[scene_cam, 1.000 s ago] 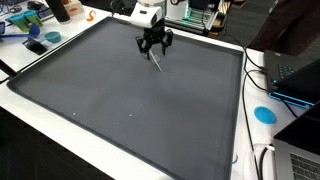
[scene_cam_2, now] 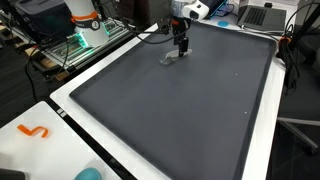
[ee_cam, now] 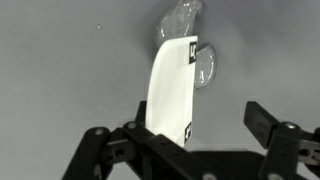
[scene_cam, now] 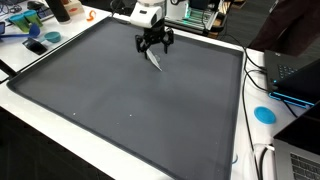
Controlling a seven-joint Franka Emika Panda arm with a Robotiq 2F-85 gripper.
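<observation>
A flat white strip [ee_cam: 172,85] with black printed marks at its edge runs lengthwise in the wrist view, its lower end passing beside the left finger [ee_cam: 130,150]. Glossy, clear plastic-like lumps [ee_cam: 180,22] lie at its far end. My gripper is open, with a wide gap between the right finger and the strip. From outside, the gripper [scene_cam: 153,44] is low over the far part of the grey board, and the pale strip [scene_cam: 154,61] slants below it. The other exterior view has the strip [scene_cam_2: 174,57] under the gripper [scene_cam_2: 182,46] too. Whether it touches a finger I cannot tell.
Most of the grey board [scene_cam: 130,100] is bare. A blue disc [scene_cam: 265,115] and laptops [scene_cam: 295,85] are along the right side. Small tools and a blue-green container [scene_cam: 52,37] sit beyond the left edge. An orange piece [scene_cam_2: 33,131] lies off the board.
The pale strip looked thin before and now shows a broader face in exterior view 1. My gripper has stayed at nearly the same place.
</observation>
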